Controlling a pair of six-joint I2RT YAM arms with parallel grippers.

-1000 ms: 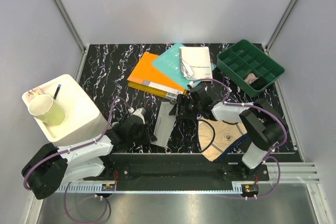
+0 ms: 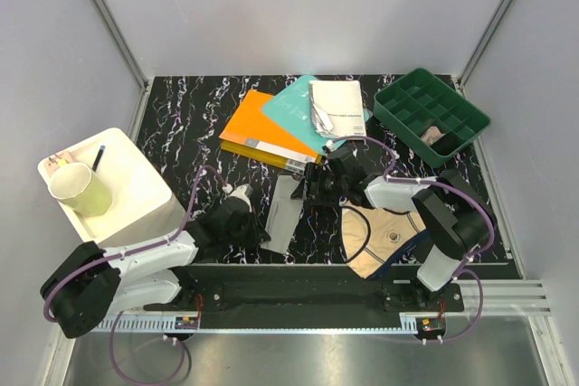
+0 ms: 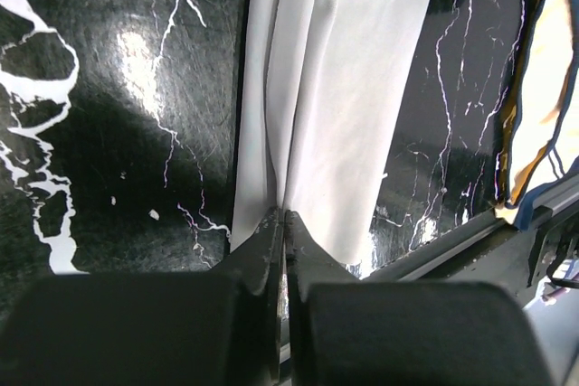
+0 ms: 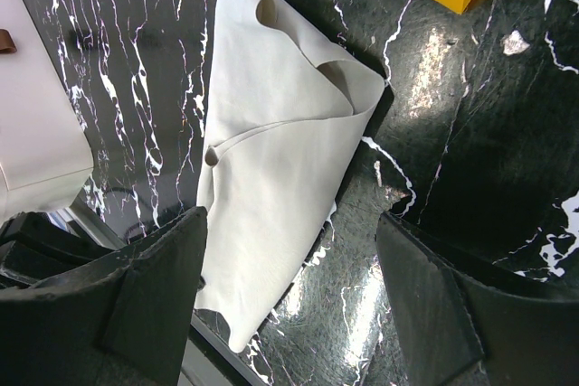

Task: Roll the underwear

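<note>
The underwear is a pale grey cloth (image 2: pixel 286 214) folded into a narrow upright strip between my two arms. In the left wrist view, lengthwise folds in the cloth (image 3: pixel 362 88) converge at the tips of my left gripper. That gripper is shut at the near left edge of the strip, touching the cloth; no thickness of fabric shows clearly between its fingers. My right gripper stands open above the far part of the cloth (image 4: pixel 271 169), fingers spread to either side. Loose openings show in the fabric's far end there.
Behind the cloth lie an orange folder (image 2: pixel 253 124), a teal folder (image 2: pixel 294 110) and a notebook (image 2: pixel 339 108). A white bin (image 2: pixel 149 205) stands left, a green divided tray (image 2: pixel 398 101) back right. A beige, blue-edged cloth (image 2: pixel 393 237) lies under the right arm.
The left arm has shifted very slightly to the right and toward the back. The right arm and the cloth look the same.
</note>
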